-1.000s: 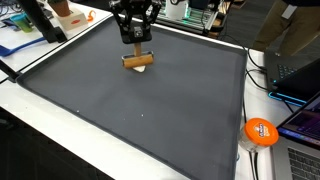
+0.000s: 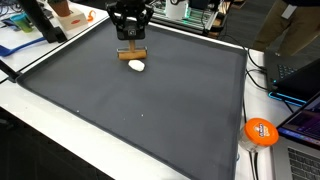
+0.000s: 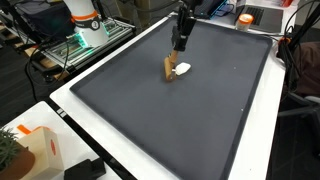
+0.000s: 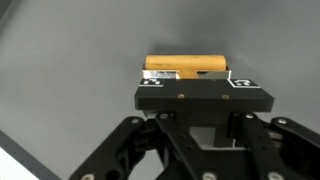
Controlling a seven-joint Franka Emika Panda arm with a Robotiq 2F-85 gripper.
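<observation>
A light-brown wooden piece point(image 2: 132, 54), shaped like a T or a small mallet, has its cylindrical bar lowest and a short stem above. My gripper is shut on that stem, pointing down at the dark table. In the wrist view the bar point(image 4: 186, 62) shows just beyond the fingers. A small white object point(image 2: 136, 65) lies on the table close by the bar; in the second exterior view this white object point(image 3: 182, 69) is right beside the wood point(image 3: 169, 69). Whether the bar touches the table I cannot tell.
The dark grey tabletop point(image 2: 165, 105) is mostly bare. An orange-lidded container point(image 2: 261, 132) stands at the near right, beside a laptop point(image 2: 301, 128). Off the far left edge are assorted items, including a brown pot point(image 2: 68, 22).
My gripper and the wooden piece have shifted slightly back and left in the first exterior view. The white object, partly hidden behind the bar before, now shows clear in front of it.
</observation>
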